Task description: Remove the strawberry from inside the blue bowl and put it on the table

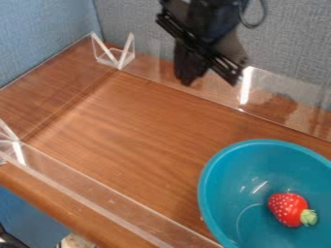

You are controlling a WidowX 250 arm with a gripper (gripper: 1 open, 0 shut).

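The red strawberry (287, 207), with its pale green cap facing right, lies inside the blue bowl (223, 184) at the lower right. My black gripper (211, 76) is up near the back edge of the table, well away from the bowl. Its dark fingers blend with the body, so their spacing is unclear. No strawberry shows at the gripper.
Bare wooden table (135, 131) spreads to the left of the bowl. Clear low walls run along the table's front and back edges, with a clear bracket (114, 53) at the far left corner.
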